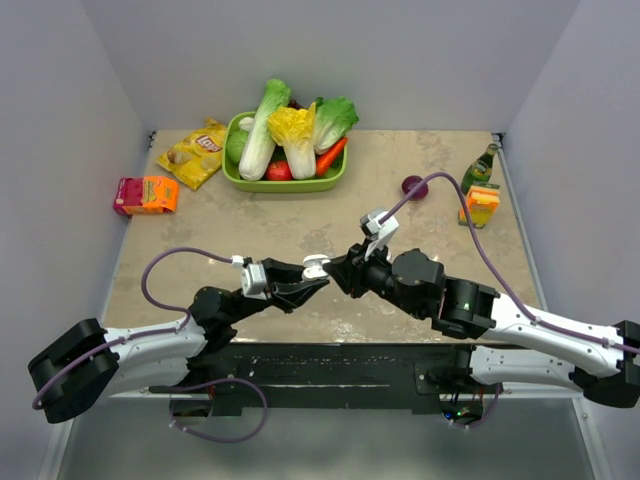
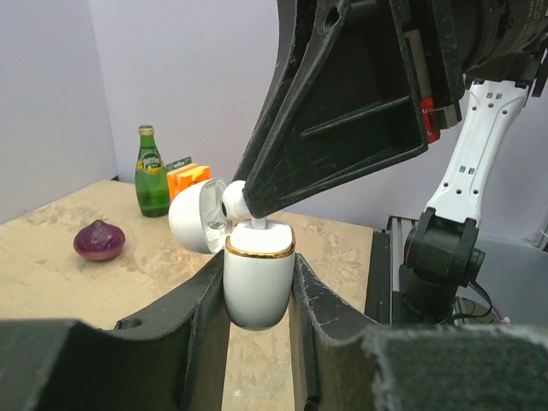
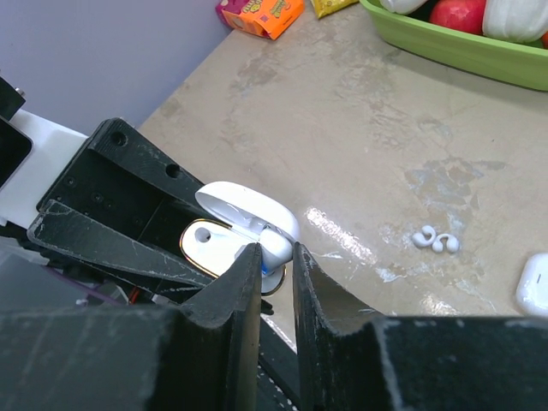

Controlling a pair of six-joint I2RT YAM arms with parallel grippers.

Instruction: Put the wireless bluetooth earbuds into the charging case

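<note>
My left gripper (image 1: 305, 285) is shut on the white charging case (image 2: 257, 287), which has a gold rim and its lid (image 3: 244, 205) open. My right gripper (image 1: 343, 268) is shut on a small white earbud (image 3: 276, 248), held right at the case, over its inside. In the left wrist view the earbud (image 2: 236, 199) is partly hidden by the right gripper's black fingers, with its stem down at the case top. How deep it sits in the case I cannot tell.
A green basket of vegetables (image 1: 243, 181) stands at the back, with chips (image 1: 190, 155) and boxes at the left, an onion (image 1: 414, 187), bottle and carton at the right. Small white pieces (image 3: 428, 238) and a white object (image 3: 533, 282) lie on the table.
</note>
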